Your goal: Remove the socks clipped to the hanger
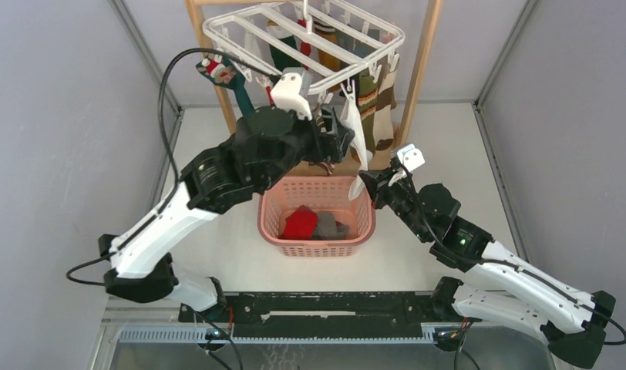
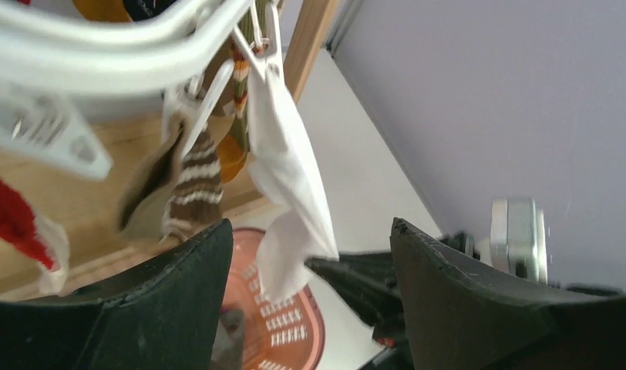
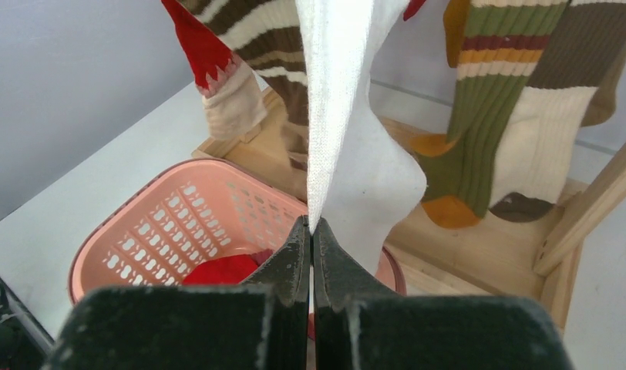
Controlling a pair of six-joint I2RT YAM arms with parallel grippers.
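Observation:
A white sock (image 1: 355, 127) hangs from a clip at the front right of the white hanger (image 1: 310, 42). My right gripper is shut on the sock's edge, low down; in the right wrist view the cloth runs into its fingertips. In the left wrist view the sock (image 2: 287, 154) slants from its clip down toward the right gripper. My left gripper is open below the hanger's frame, with no cloth gripped. Several other socks still hang, among them a green striped one (image 3: 479, 100) and a brown-and-white one (image 3: 557, 108).
A pink basket (image 1: 275, 204) stands below the hanger, with a red sock (image 1: 300, 223) and a grey one (image 1: 327, 227) inside. The wooden stand's posts (image 1: 420, 69) flank the hanger. White floor lies clear on both sides.

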